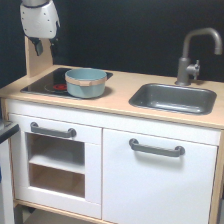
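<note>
A teal pot [86, 82] with a beige band round its upper part rests on the right side of the black stovetop [42, 87]. Above and to the left of it, at the top left of the view, hangs my gripper [45, 46], dark below a white arm [42, 18]. It stands apart from the pot, over the back left of the stove. The fingers are small and dark, seen partly against the light wooden panel behind the stove, and they are spread apart.
A metal sink [172, 98] with a grey faucet [187, 68] fills the counter's right side. Bare wooden counter [122, 92] lies between pot and sink. Below are a white oven door [58, 160] and a cabinet door [155, 185] with grey handles.
</note>
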